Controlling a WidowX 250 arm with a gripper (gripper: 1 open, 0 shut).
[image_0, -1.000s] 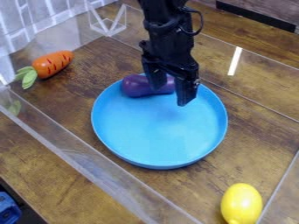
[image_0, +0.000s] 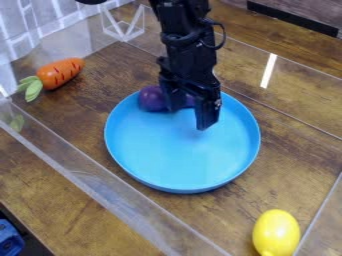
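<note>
My black gripper (image_0: 189, 103) hangs from the top centre over the back of a blue plate (image_0: 181, 150), its fingers apart and pointing down. A purple object (image_0: 151, 99), probably an eggplant, lies at the plate's back left, partly hidden behind the gripper. Whether the fingers touch it is unclear.
A toy carrot (image_0: 59, 73) with green leaves lies at the upper left. A yellow object (image_0: 275, 232), like a lemon, sits at the lower right. Bare wooden table (image_0: 287, 120) lies to the right of the plate. A clear edge runs along the lower left.
The gripper has come down slightly and now covers more of the purple object. The plate, carrot and yellow object have not moved.
</note>
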